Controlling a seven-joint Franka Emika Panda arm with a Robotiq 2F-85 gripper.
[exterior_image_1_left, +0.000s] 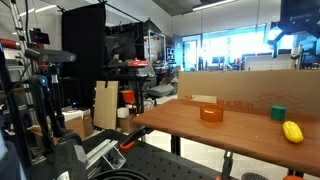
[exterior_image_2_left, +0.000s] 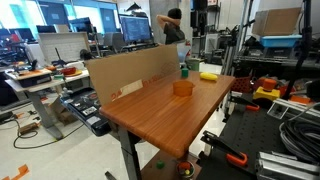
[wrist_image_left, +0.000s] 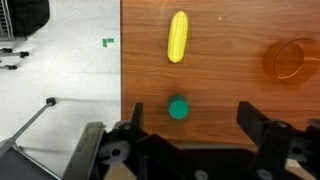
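Note:
A yellow corn-like object (exterior_image_1_left: 292, 131) lies near the right edge of the wooden table; in the wrist view the same yellow piece (wrist_image_left: 178, 37) is long and slim. Behind it stands a small green cup (exterior_image_1_left: 278, 112), seen from above as a green disc (wrist_image_left: 178, 107). An orange bowl (exterior_image_1_left: 211, 113) rests nearer the table's middle and shows at the right of the wrist view, where the orange bowl (wrist_image_left: 291, 62) looks empty. High above the table hangs my gripper, open, its fingers wide apart with nothing between them. The green cup lies below that gap.
A cardboard panel (exterior_image_1_left: 235, 88) stands along the table's back edge. Bare wood of the table (exterior_image_2_left: 160, 118) stretches on the side away from the yellow piece. Black cables (exterior_image_2_left: 297, 132) and clutter lie off the table's side.

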